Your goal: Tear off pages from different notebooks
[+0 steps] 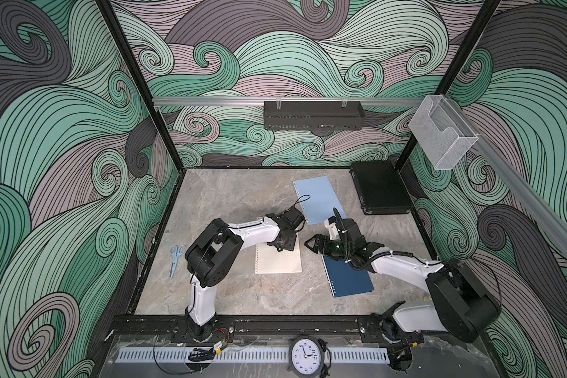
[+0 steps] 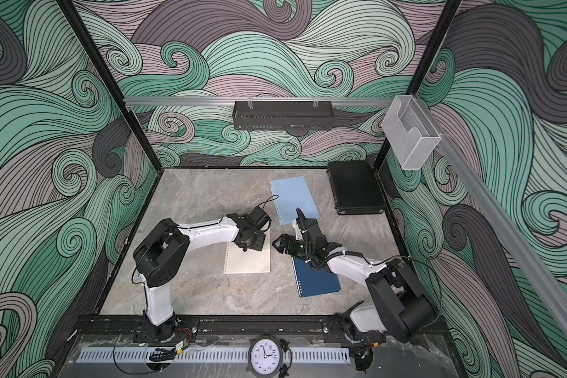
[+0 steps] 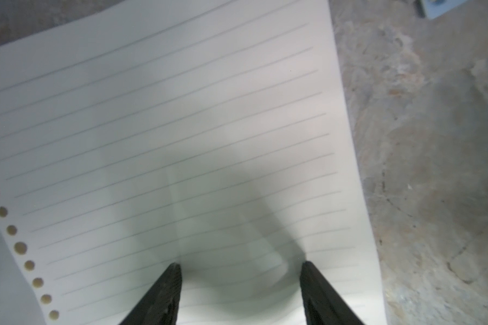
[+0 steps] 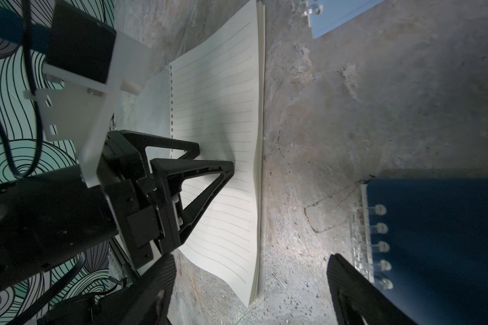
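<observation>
A lined cream notebook (image 1: pixel 278 261) lies open under my left arm, its row of holes along the left edge. My left gripper is part open just over the page (image 3: pixel 173 135), fingertips at or close to the paper; whether they touch, I cannot tell. In the right wrist view the left gripper points at the page's right half. The notebook's right edge bows slightly in that view. My right gripper stands open between the cream notebook and a dark blue spiral notebook (image 4: pixel 439 238), nothing between its fingers. A light blue notebook (image 1: pixel 320 198) lies behind.
Blue scissors (image 1: pixel 174 259) lie at the table's left side. A black case (image 1: pixel 380 187) stands at the back right. A white mesh holder (image 1: pixel 443 132) hangs on the right rail. The back left and front middle of the table are clear.
</observation>
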